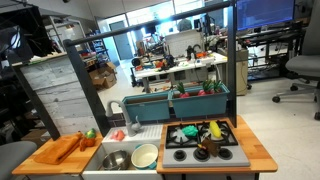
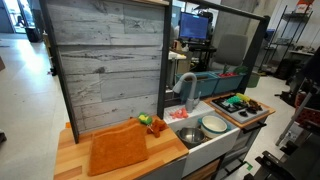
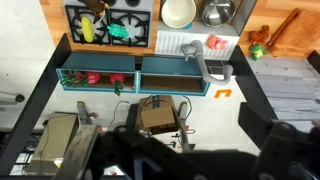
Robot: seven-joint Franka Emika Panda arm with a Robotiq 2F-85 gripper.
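My gripper stands open in the wrist view, with its dark fingers wide apart and nothing between them. It hangs high above the counter and looks down. On the stove (image 1: 205, 156) lie a yellow item (image 1: 215, 130), a green item (image 1: 190, 131) and a brown piece (image 1: 211, 147). A steel pot (image 1: 116, 160) and a cream bowl (image 1: 146, 156) sit side by side in the sink area. A pink item (image 3: 216, 42) lies by the grey faucet (image 3: 215, 72). At the other end is an orange cloth (image 2: 118, 151), with red and green items (image 2: 152, 123) near it.
A blue shelf (image 1: 200, 104) with red and green items runs behind the stove. Dark posts (image 1: 231, 62) and a white plank wall (image 2: 110, 60) frame the counter. Bare wood (image 1: 255, 152) shows beside the stove. An office chair (image 1: 302, 68) stands off to the side.
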